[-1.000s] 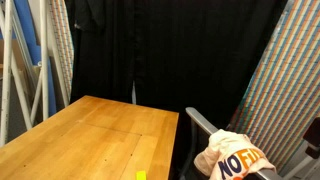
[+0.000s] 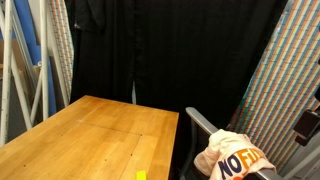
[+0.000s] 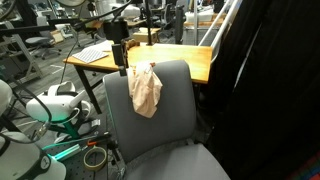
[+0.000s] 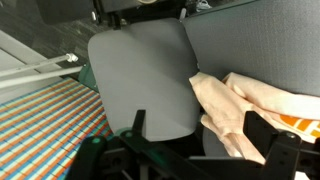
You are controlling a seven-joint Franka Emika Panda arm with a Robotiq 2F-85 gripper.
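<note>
A pale peach cloth [image 2: 230,155] with large dark and orange letters hangs over the top of a grey chair's backrest [image 3: 178,90]. Exterior view 2 shows the cloth [image 3: 145,90] draped down the backrest's front side, near its left part. From above, in the wrist view, my gripper stands open, its two dark fingers wide apart. The cloth [image 4: 232,105] lies below, toward the right finger, and part of it is hidden behind that finger. Nothing is held between the fingers. At the right edge of exterior view 1 only a dark bit of the arm shows.
A wooden table [image 2: 95,135] stands behind the chair, with a small yellow item [image 2: 141,175] at its near edge. The chair's seat [image 3: 180,163] is bare. Black curtains [image 2: 180,50] hang beyond the table.
The dark part of my arm at the right edge of exterior view 1 has risen slightly. The cloth, chair and table look unmoved.
</note>
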